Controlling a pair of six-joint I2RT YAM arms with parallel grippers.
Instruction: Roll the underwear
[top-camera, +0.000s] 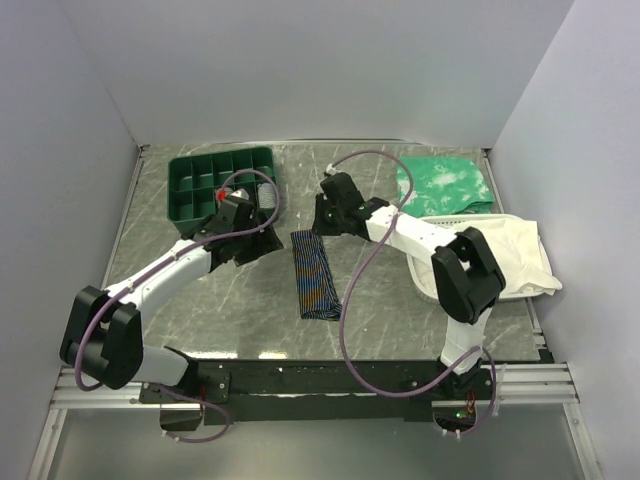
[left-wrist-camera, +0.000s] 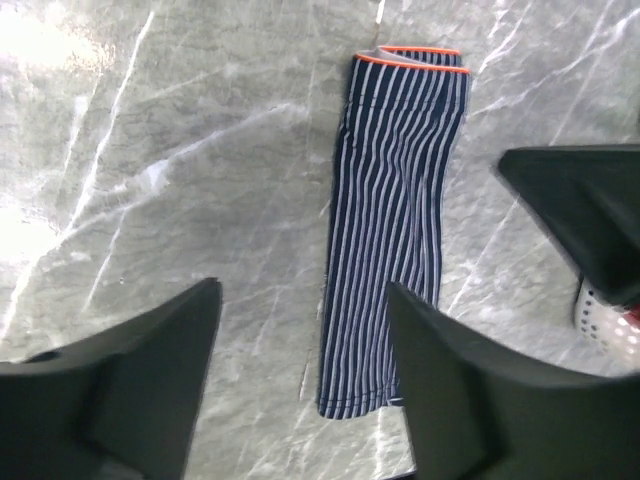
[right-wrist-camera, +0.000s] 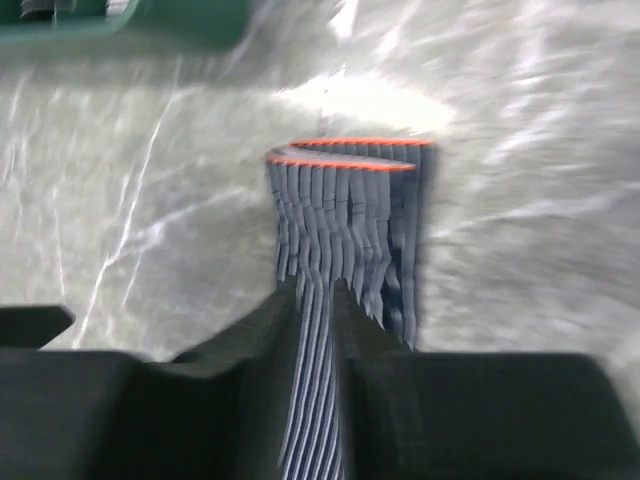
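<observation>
Dark striped underwear (top-camera: 312, 275), folded into a long narrow strip, lies flat on the table between my two arms. Its orange-edged waistband (left-wrist-camera: 415, 65) is at the far end. My left gripper (top-camera: 262, 250) hovers to the strip's left; its fingers (left-wrist-camera: 150, 370) are well apart and hold nothing. Near the waistband end, on the right side, is my right gripper (top-camera: 322, 222). In the right wrist view its fingers (right-wrist-camera: 260, 335) have only a narrow gap, with the striped cloth (right-wrist-camera: 325, 225) seen beyond and no fabric visibly pinched.
A green divided tray (top-camera: 180, 190) stands at the back left, close behind the left gripper. At the right, a white basket (top-camera: 420, 280) holds white cloth, and a green cloth (top-camera: 440, 185) lies behind it. Bare table surrounds the strip's near end.
</observation>
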